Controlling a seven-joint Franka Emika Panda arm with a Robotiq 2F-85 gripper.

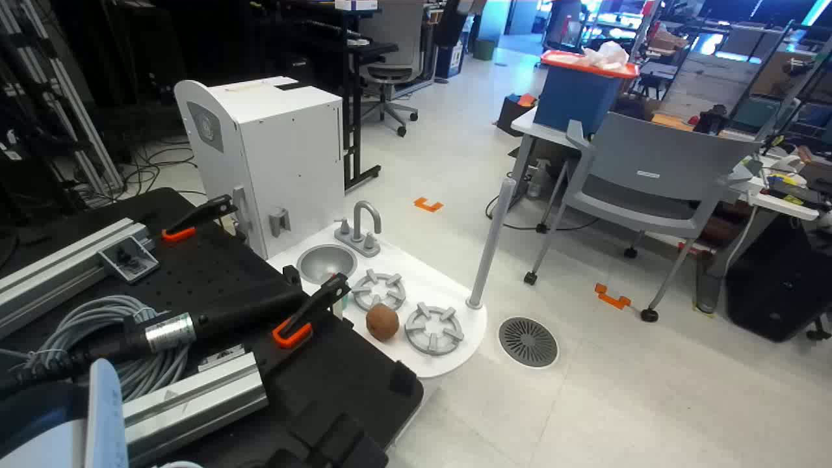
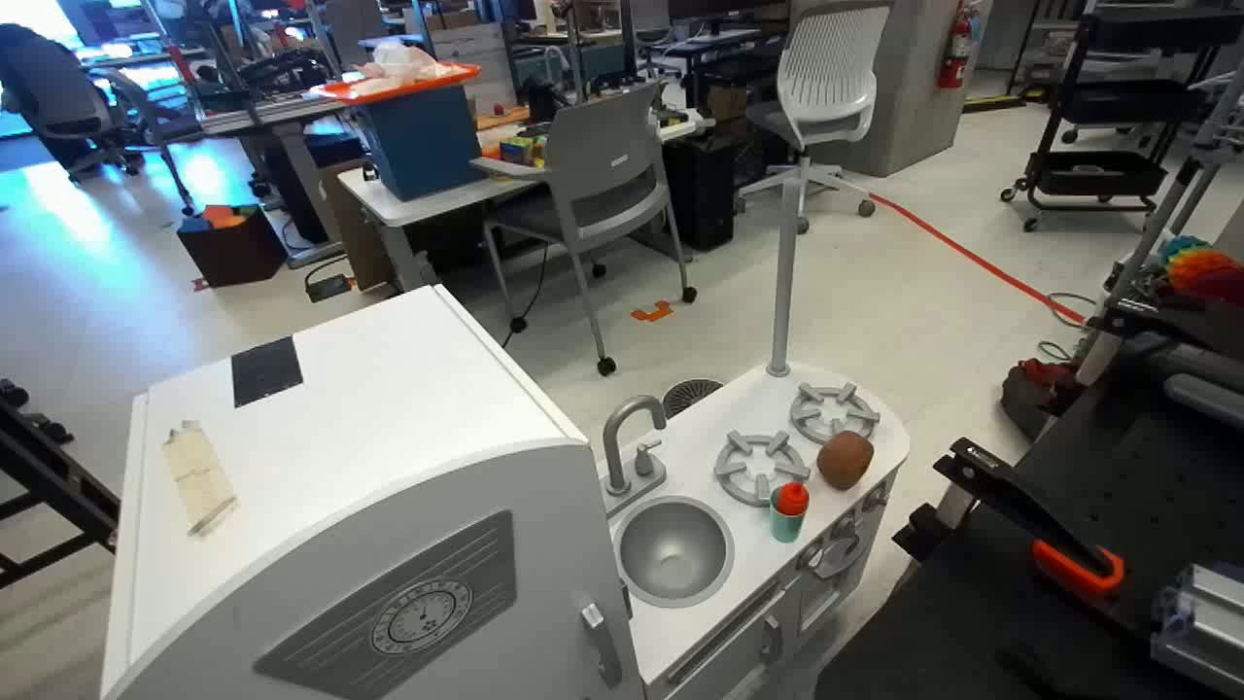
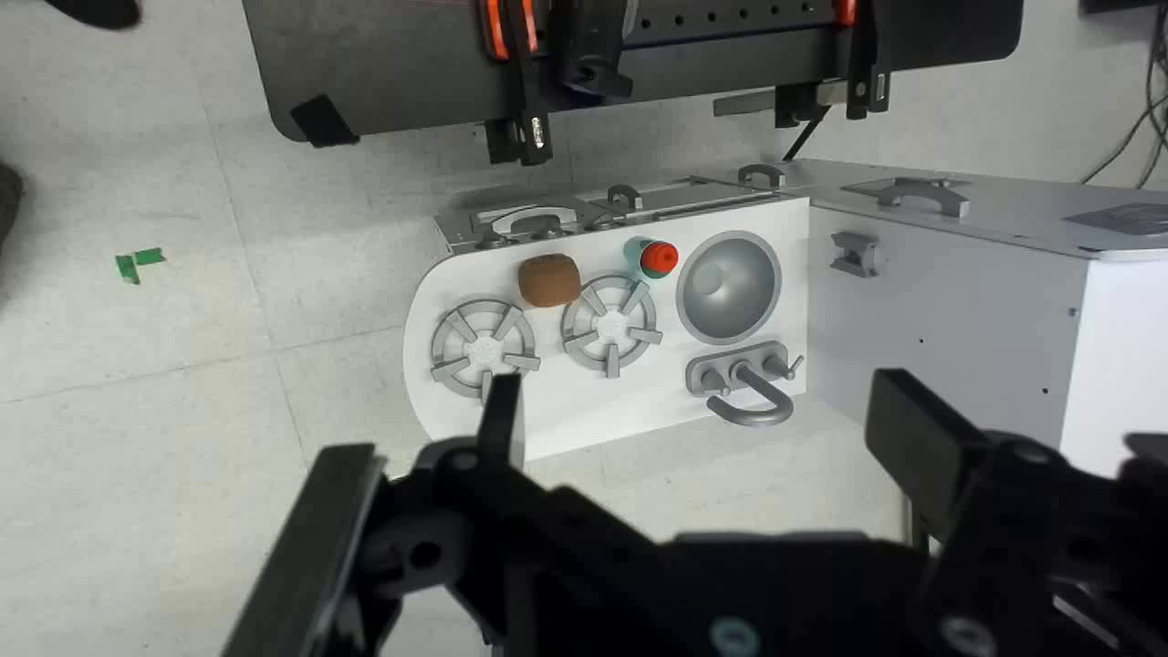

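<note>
My gripper is open high above the toy kitchen, its fingers spread wide with nothing between them. On the white countertop [image 2: 764, 589] rests a brown rounded object [image 2: 846, 460], beside the two grey burners and toward the counter's front edge. A small teal cup [image 2: 787, 520] with a red-orange top [image 3: 659, 258] stands between the near burner [image 2: 760, 467] and the sink [image 2: 676, 550]. In exterior view 1 the cup is mostly hidden behind a clamp. The sink basin looks empty. Neither exterior view clearly shows my gripper.
A grey faucet [image 3: 753, 383] rises behind the sink, and a tall grey post [image 1: 491, 246] stands at the counter's far edge. The white cabinet [image 1: 292, 160] walls off one side. Black clamps [image 1: 316, 308] with orange handles line the black table [image 1: 366, 390].
</note>
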